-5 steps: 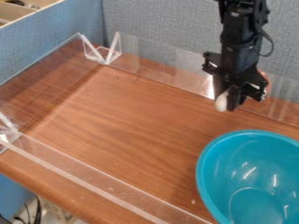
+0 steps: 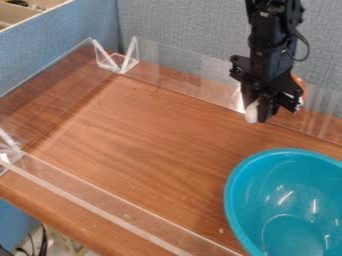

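Note:
My black gripper (image 2: 267,98) hangs at the back right of the wooden tray, shut on a small white object (image 2: 251,114) that is mostly hidden by the fingers. Something orange shows behind the gripper. A large teal bowl (image 2: 287,205) sits at the front right, below and in front of the gripper.
Clear plastic walls (image 2: 118,60) edge the wooden surface (image 2: 134,140), whose middle and left are bare. A grey padded wall stands behind, a blue one at the left with a wooden box above it. Cables lie at the lower left, off the surface.
My gripper and the white object in it have shifted very slightly upward. Nothing else has visibly changed.

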